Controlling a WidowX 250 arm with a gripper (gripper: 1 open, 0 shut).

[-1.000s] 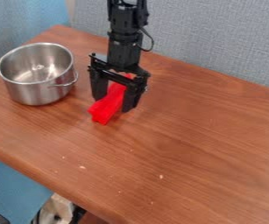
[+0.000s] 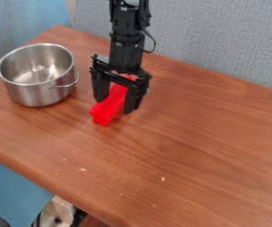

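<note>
My black gripper points down over a red block on the wooden table, its two fingers open on either side of the block's upper part, which they partly hide. Whether they touch it I cannot tell. The block lies elongated, slanting from near left to far right. Left of it stands a steel pot with a wire handle toward the block.
The table's right half and near part are bare. Grey padded walls stand behind and at the left. The table's left edge runs along the lower left, with some objects below it.
</note>
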